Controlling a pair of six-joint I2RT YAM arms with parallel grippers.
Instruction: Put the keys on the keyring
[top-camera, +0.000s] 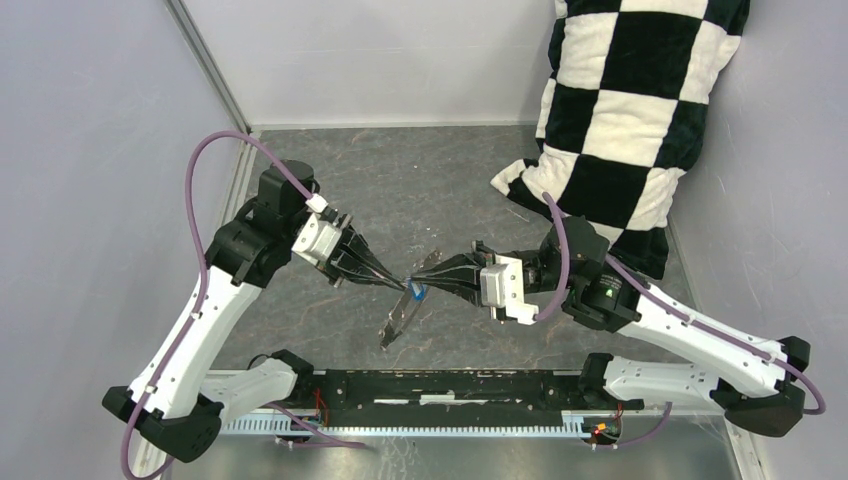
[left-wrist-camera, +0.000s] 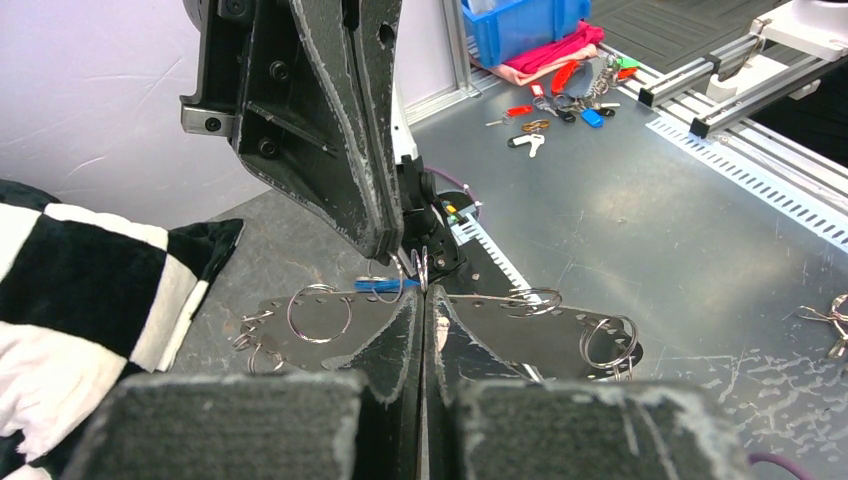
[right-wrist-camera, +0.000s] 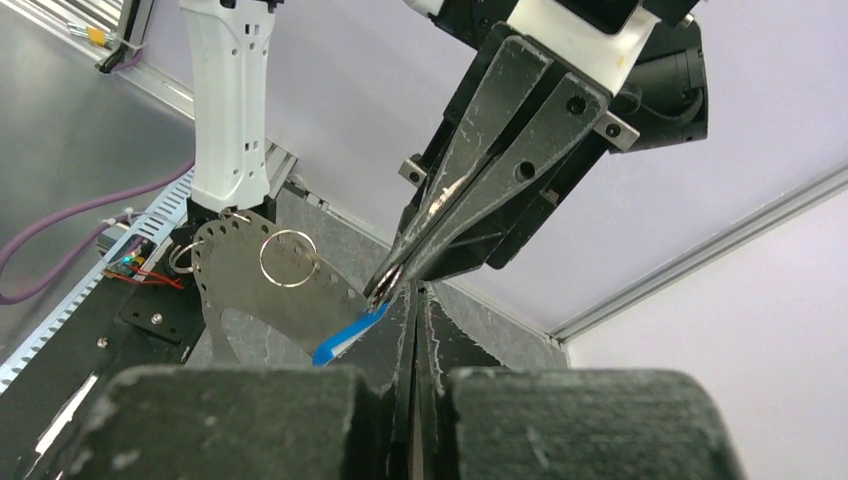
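Note:
My left gripper (top-camera: 405, 287) is shut, with a small metal ring (left-wrist-camera: 422, 266) standing at its fingertips in the left wrist view. A blue key tag (right-wrist-camera: 348, 336) sits just by those tips. My right gripper (top-camera: 413, 281) is shut too, its tips almost touching the left one's. From the left wrist, a thin wire loop (left-wrist-camera: 398, 270) shows right under the right fingertips; whether they pinch it I cannot tell. Below both lies a dark flat holder (left-wrist-camera: 490, 335) with holes and several metal rings (left-wrist-camera: 320, 314) along its edge. How ring and tag join is hidden by the fingers.
Several keys and tags (left-wrist-camera: 570, 100) lie beside a blue bin (left-wrist-camera: 528, 28) at the far table edge. More metal pieces (left-wrist-camera: 836, 322) rest at the right. A checkered pillow (top-camera: 630, 120) fills the back right. Grey floor (top-camera: 400, 180) behind the grippers is clear.

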